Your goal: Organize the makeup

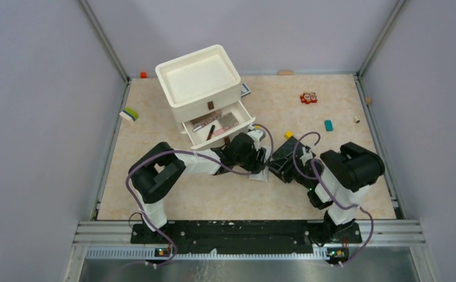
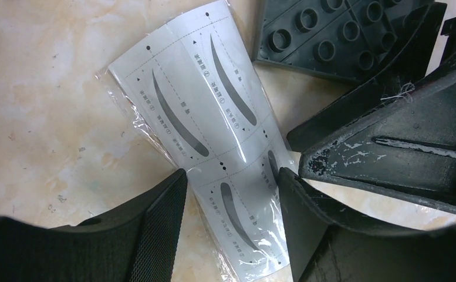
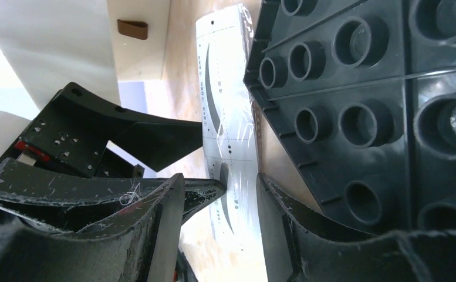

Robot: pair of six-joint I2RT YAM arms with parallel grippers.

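A white printed sheet in clear plastic, seemingly eyebrow stencils (image 2: 208, 100), lies on the table between the grippers. My left gripper has its fingertips apart over it. My right gripper also has its fingers apart at the packet, beside the left gripper's black fingers. In the top view, the white organizer (image 1: 198, 70) stands behind my left arm with its drawer (image 1: 196, 140) pulled out, holding a pen-like stick, a black stick and pink items.
A dark brick baseplate (image 2: 296, 47) lies right beside the packet. A yellow block (image 1: 289, 134), red toy (image 1: 308, 98) and teal block (image 1: 328, 125) lie at the back right. A sponge (image 1: 128, 114) is at the far left. The front middle is largely clear.
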